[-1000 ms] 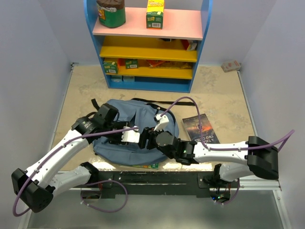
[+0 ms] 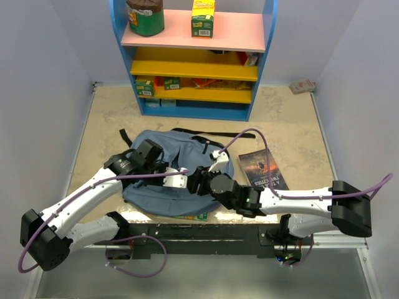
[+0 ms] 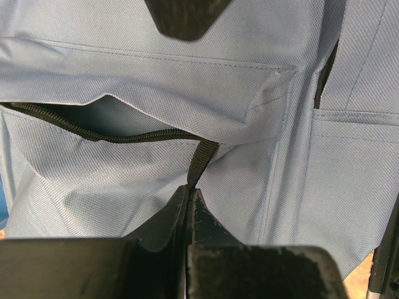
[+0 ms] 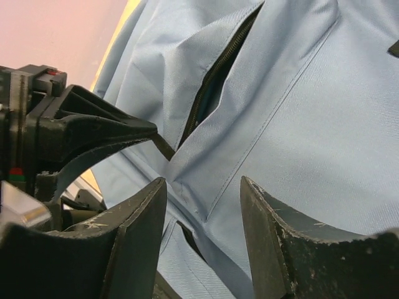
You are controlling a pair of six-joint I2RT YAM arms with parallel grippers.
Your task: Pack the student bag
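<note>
The grey-blue student bag (image 2: 159,202) lies on the table with its front toward me. In the left wrist view, a part-open pocket zipper (image 3: 134,136) runs across the cloth and ends in a black zipper pull (image 3: 202,161). My left gripper is shut with its tips on this thin pull. The right wrist view shows the pull (image 4: 164,147) at those tips from the side. My right gripper has its fingers apart over the bag, close beside the left one; bag cloth shows in the gap, with no pinched fold visible. The arms partly cover the bag from above.
A dark book (image 2: 263,168) lies right of the bag. Behind stands a blue shelf unit (image 2: 193,112) holding several boxes and a green container (image 2: 146,22). A small box (image 2: 302,86) sits at the back right. A green packet (image 2: 196,217) peeks out under the bag's front edge.
Both arms have shifted a little to the right, the left hand along the bag and the right hand beside it. The bag and shelf look unchanged.
</note>
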